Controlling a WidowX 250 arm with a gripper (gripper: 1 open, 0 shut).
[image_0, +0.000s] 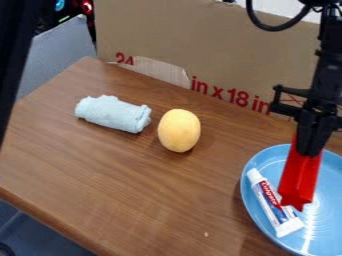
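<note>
My black gripper (299, 175), holding a red object, is lowered at the right, over the blue plate (325, 235). A white toothpaste tube (271, 206) lies on the plate, just left of and below the held red object, which partly overlaps it in this view. I cannot tell how far apart the fingers are.
A folded light-blue cloth (114, 113) and a yellow oval object (179, 130) lie on the wooden table (120, 185). A cardboard box (201, 40) stands along the back. The table's left and middle front are clear.
</note>
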